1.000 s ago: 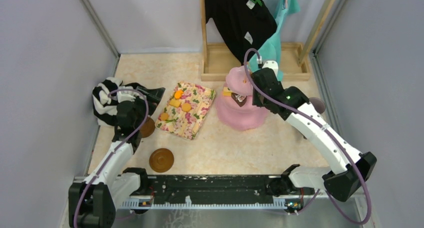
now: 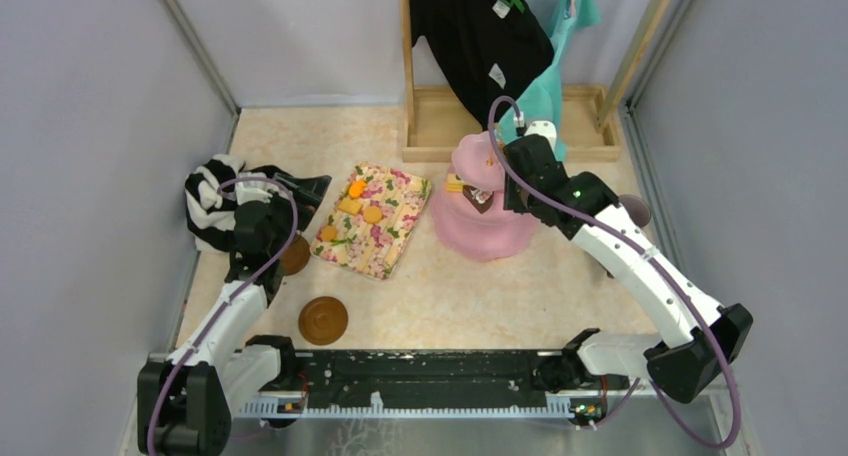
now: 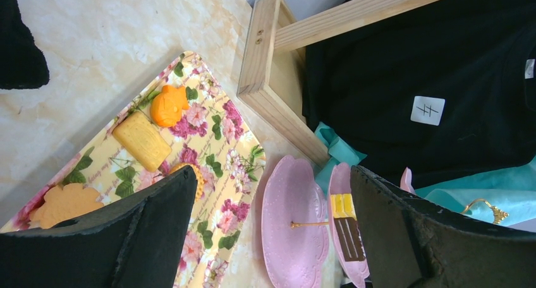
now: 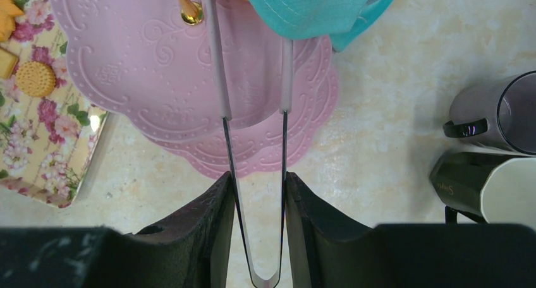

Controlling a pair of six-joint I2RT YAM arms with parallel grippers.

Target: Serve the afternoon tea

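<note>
A pink tiered stand [image 2: 470, 236] holds treats; its top plate [image 4: 139, 60] fills the upper right wrist view. My right gripper is over it, fingers around metal tongs [image 4: 284, 149] with pale tips, which reach under turquoise cloth [image 4: 316, 4]. Biscuits [image 3: 142, 139] lie on a floral tray [image 2: 395, 236] left of the stand. My left gripper stands open above the tray's left side, nothing between its fingers.
Two mugs [image 4: 480, 117] stand right of the stand. Two brown saucers [image 2: 322, 320] and striped black-white cloth [image 2: 205, 201] are on the left. A wooden rack [image 2: 430, 151] with hanging clothes stands behind. The front middle is clear.
</note>
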